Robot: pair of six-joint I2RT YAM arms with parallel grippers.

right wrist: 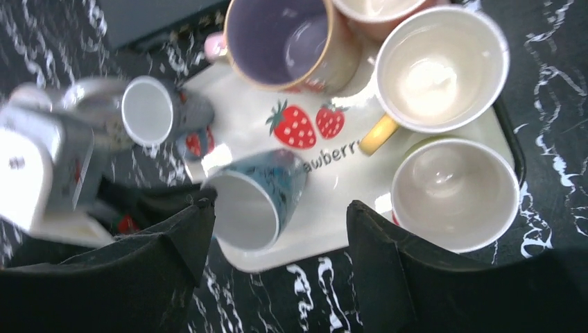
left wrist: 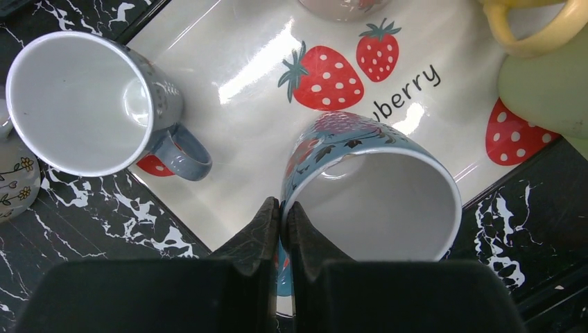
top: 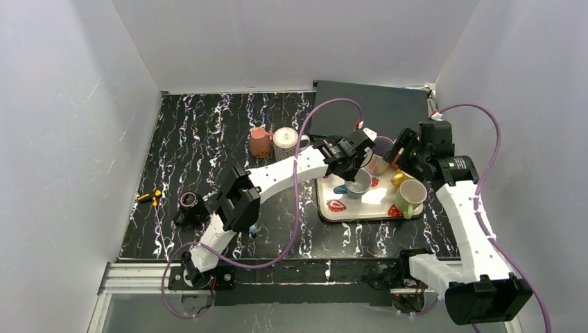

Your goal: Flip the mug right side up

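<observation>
A blue patterned mug with white inside is held upright over the strawberry tray, its mouth toward the viewer in the right wrist view (right wrist: pixel 288 187). My left gripper is shut on its rim, one finger inside and one outside. The handle shows below, partly hidden by the fingers. Whether the mug touches the tray cannot be told. My right gripper stands open above the tray's right part, nothing between its fingers.
Other mugs crowd the tray: grey (left wrist: pixel 76 104), purple-lined (right wrist: pixel 281 38), yellow-handled (right wrist: pixel 440 76) and green (right wrist: pixel 454 194). More mugs (top: pixel 261 142) stand left of the tray. A dark board (top: pixel 371 104) lies behind it. The table's left part is mostly clear.
</observation>
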